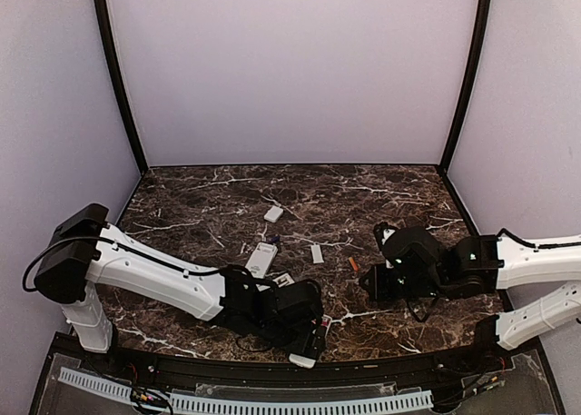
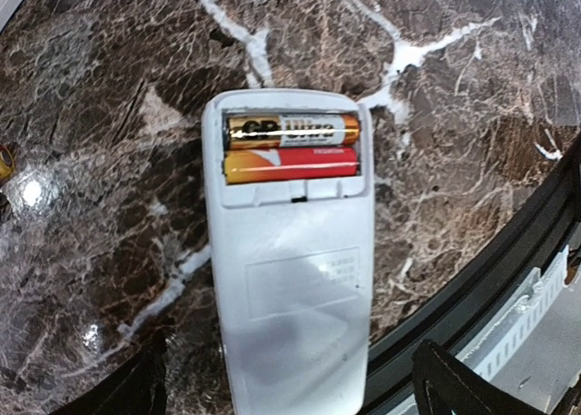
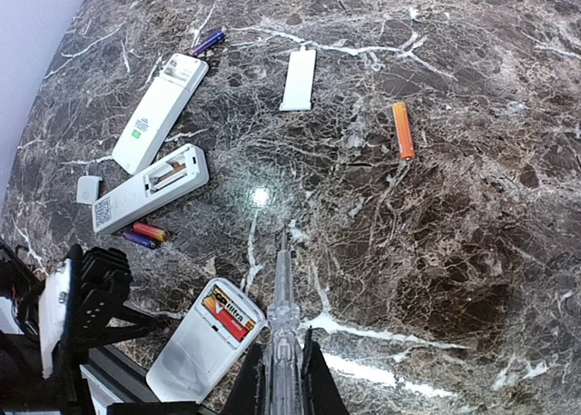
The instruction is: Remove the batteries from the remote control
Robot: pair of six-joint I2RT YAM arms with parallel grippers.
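Observation:
A white remote (image 2: 290, 288) lies face down at the front of the table, its compartment open on two batteries, a gold GP cell (image 2: 290, 132) and a red one (image 2: 290, 163). My left gripper hangs open over the remote's lower part, one finger to each side. In the right wrist view my right gripper is shut on a clear pointed tool (image 3: 283, 315), held to the right of that remote (image 3: 186, 360).
Other white remotes (image 3: 154, 115) (image 3: 132, 202), a loose cover (image 3: 298, 79), an orange battery (image 3: 402, 129) and several dark or red batteries (image 3: 207, 43) lie farther back. The marble table (image 3: 472, 251) is clear at the right.

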